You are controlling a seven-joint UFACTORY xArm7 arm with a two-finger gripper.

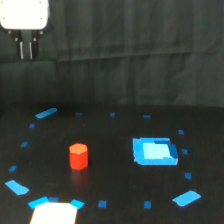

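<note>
High in the upper left corner hangs my gripper (28, 50), its two fingers pointing down and close together. Whether it is open or shut is hard to tell at this size, but no object shows at its fingertips. A red six-sided block (79, 156) stands upright on the black table, left of centre, well below and to the right of the gripper. To the right on the table lies a blue-edged square (137, 150) with a white and pale blue middle.
Small blue tape squares (102, 204) dot the black table, and longer blue strips (186, 198) mark its corners. A pale object (54, 214) juts in at the bottom left edge. Between block and blue square the table is clear.
</note>
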